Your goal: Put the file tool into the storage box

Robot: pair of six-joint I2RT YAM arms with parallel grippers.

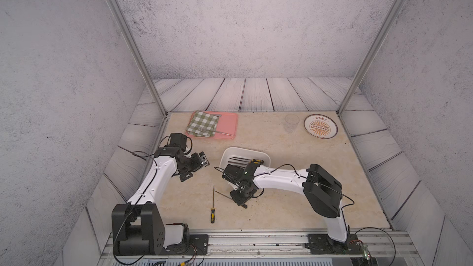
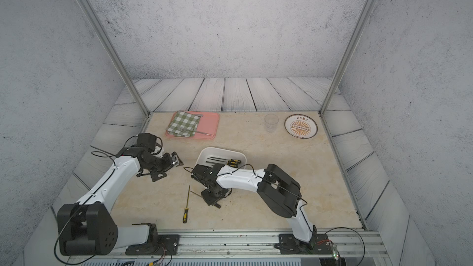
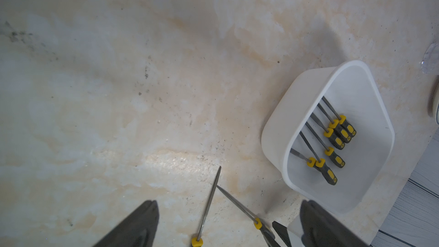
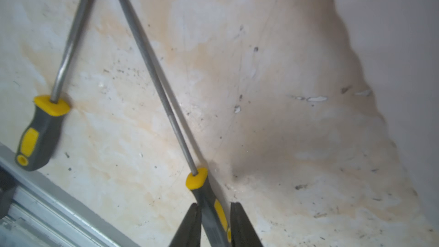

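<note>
A file (image 4: 160,91) with a black-and-yellow handle lies on the table; my right gripper has a finger on either side of the handle, and I cannot tell whether they press on it. A second file (image 4: 48,123) lies to its left, the metal tips close together. Several similar tools (image 3: 333,137) lie in the white storage box (image 3: 283,109), just beyond the right gripper. My left gripper is open with nothing between its fingers, over the table left of the box.
At the back left is a pink tray (image 1: 226,123) with a checked cloth (image 1: 202,123). A clear glass (image 1: 291,123) and a patterned plate (image 1: 320,126) stand at the back right. The table's front right is mostly clear.
</note>
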